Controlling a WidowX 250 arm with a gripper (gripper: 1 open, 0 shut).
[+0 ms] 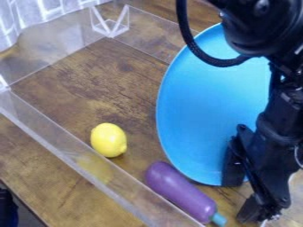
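A blue plate (198, 106) fills the right part of the clear-walled box, partly behind my arm. A purple eggplant toy (178, 191) with a light tip lies below it, and a yellow lemon (109, 139) rests to the left. My black gripper (246, 191) is low at the right, by the plate's lower right edge, right of the eggplant; what is between its fingers is hidden.
Clear box walls (66, 142) run along the left and back, with a white cloth (21, 18) beyond at the top left. The wooden floor's upper left area is bare.
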